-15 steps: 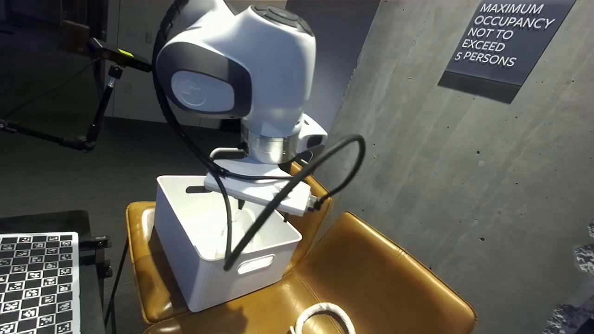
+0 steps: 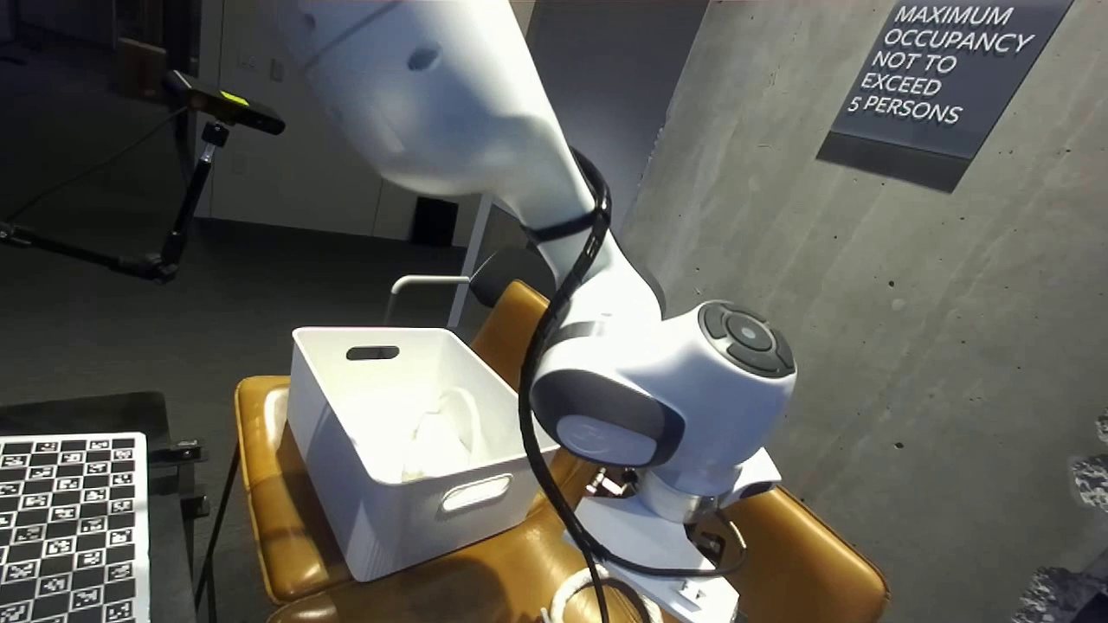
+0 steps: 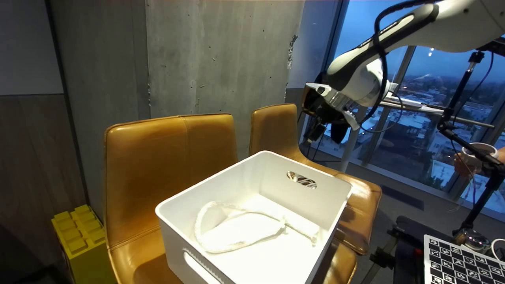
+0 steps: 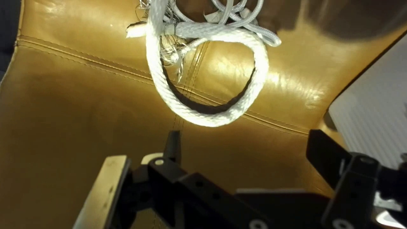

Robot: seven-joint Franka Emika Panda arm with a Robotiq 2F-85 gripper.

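Note:
My gripper is open above a tan leather seat, with nothing between its black fingers. Ahead of the fingers in the wrist view lies a thick white rope (image 4: pixel 213 120), curled into a loop with a frayed end and thinner white cord beside it. Part of that rope (image 2: pixel 562 600) shows below the arm in exterior view 1. A white box (image 3: pixel 255 163) stands across the seats. Inside it rests another white rope (image 3: pixel 201 227), bent in a loop on the box floor. In exterior view 1, the arm's wrist and the gripper's body hide most of my fingers.
The box's ribbed wall (image 4: pixel 375 103) rises close to the right finger. Tan chair backs (image 3: pixel 170 165) stand beside and behind the box, with a concrete wall (image 2: pixel 883 343) beyond. A checkered board (image 2: pixel 73 529) and camera stand (image 2: pixel 182 223) are on the box's other side.
The arm has swung from over the white box to the right and down, over the seat where the rope loop lies. The box and the rope on the seat appear unmoved.

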